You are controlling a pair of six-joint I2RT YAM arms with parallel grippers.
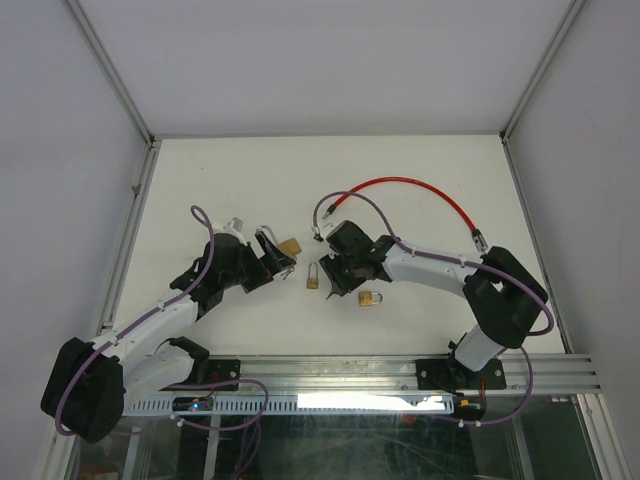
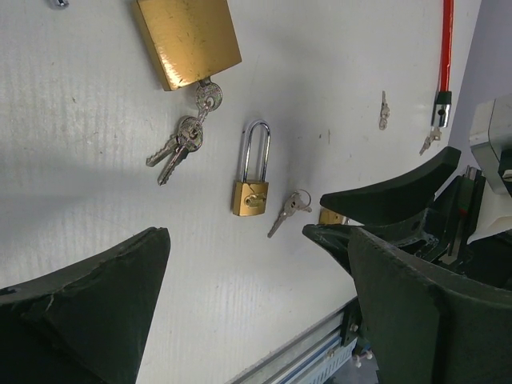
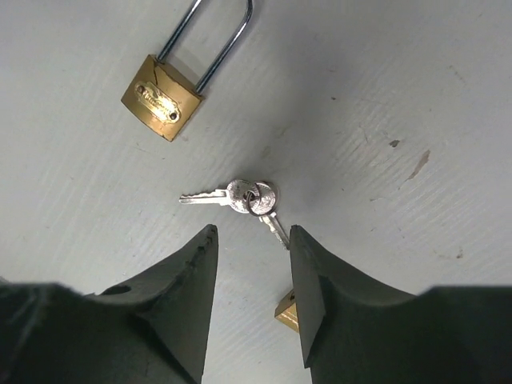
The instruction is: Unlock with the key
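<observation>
A small brass padlock with a long shackle [image 2: 250,198] lies on the white table, its shackle closed as far as the left wrist view shows. Right of it rests a pair of silver keys on a ring [image 3: 254,198], flat on the table. My right gripper hovers above these keys, its fingers part open and nothing between them. One key's tip shows just ahead of the right finger [image 3: 300,248]. My left gripper stands wide open and empty, near the large brass padlock [image 2: 188,38] and its own keys [image 2: 186,138].
Another brass padlock [image 1: 370,298] lies close by on the right. A red cable lock [image 1: 430,187] curves across the back right, with loose keys [image 2: 384,110] near it in the left wrist view. The back left and front of the table [image 1: 250,330] are clear.
</observation>
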